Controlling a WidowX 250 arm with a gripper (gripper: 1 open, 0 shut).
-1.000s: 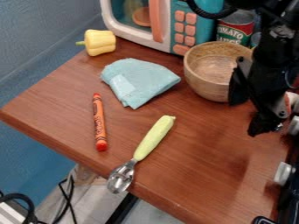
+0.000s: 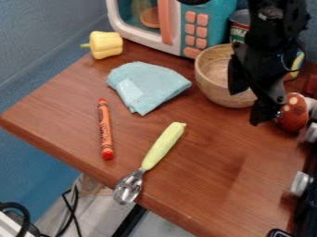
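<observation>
The black gripper (image 2: 260,102) hangs at the right, over the right side of the wooden bowl (image 2: 217,83), partly hiding it. Whether its fingers are open or shut is unclear. A red-brown round object (image 2: 292,112) with white on it sits just right of the gripper, on the table's right side.
On the wooden table (image 2: 186,176) lie a blue cloth (image 2: 146,85), an orange crayon (image 2: 106,128) and a spoon with a pale green handle (image 2: 162,146). A toy microwave (image 2: 168,23), a can (image 2: 238,28) and a yellow toy (image 2: 104,43) stand at the back.
The gripper has moved up and left, closer to the bowl, uncovering more of the red-brown object at the right.
</observation>
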